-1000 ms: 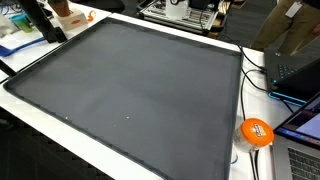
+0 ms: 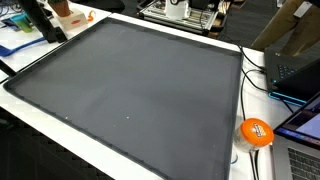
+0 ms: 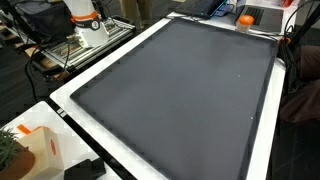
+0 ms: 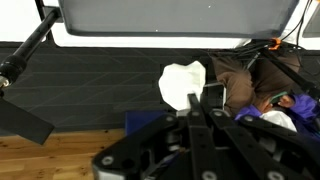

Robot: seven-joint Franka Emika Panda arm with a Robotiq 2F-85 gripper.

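In the wrist view my gripper enters from the lower right, its black fingers close together and shut. Nothing clear shows between them. Just past the fingertips, in the image, is a crumpled white item (image 4: 182, 84); it appears to lie well below, over the dark floor area, though whether anything touches it is hard to tell. The dark grey tabletop (image 2: 135, 85) is bare in both exterior views, and its edge (image 4: 150, 20) crosses the top of the wrist view. Neither exterior view shows the gripper.
A jar with an orange lid (image 2: 254, 133) stands on the white border beside a laptop (image 2: 297, 160) and cables. The white robot base (image 3: 88, 25) is beyond one table edge. A potted plant (image 3: 12, 158) sits at a near corner. Bags and clothing (image 4: 240, 85) lie below the table.
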